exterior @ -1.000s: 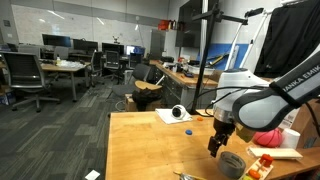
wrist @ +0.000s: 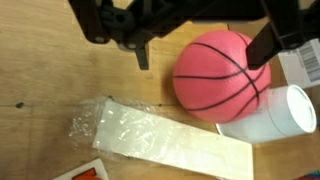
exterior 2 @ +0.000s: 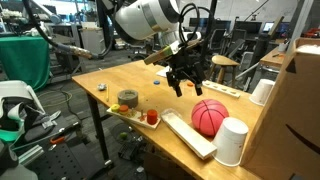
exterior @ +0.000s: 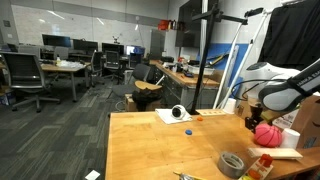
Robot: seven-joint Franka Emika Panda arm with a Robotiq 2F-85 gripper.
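Note:
My gripper is open in the wrist view, its two dark fingers wide apart with nothing held between them. Beyond them lies a pinkish-red ball with dark seams, partly covered by the right finger. In exterior view 2 the gripper hangs above the table, a little to the left of the ball and apart from it. A white cup stands close beside the ball. A pale flat box lies in front of both.
Near the front edge sit a grey roll and a tray with small red-topped items. A large cardboard box borders the right side. A small round white device with a dark lens rests on a white sheet at the far edge. Much of the left tabletop is clear.
In exterior view 1 the arm and gripper have moved rightward, away from above the grey roll and toward the red ball. The objects on the table look unmoved.

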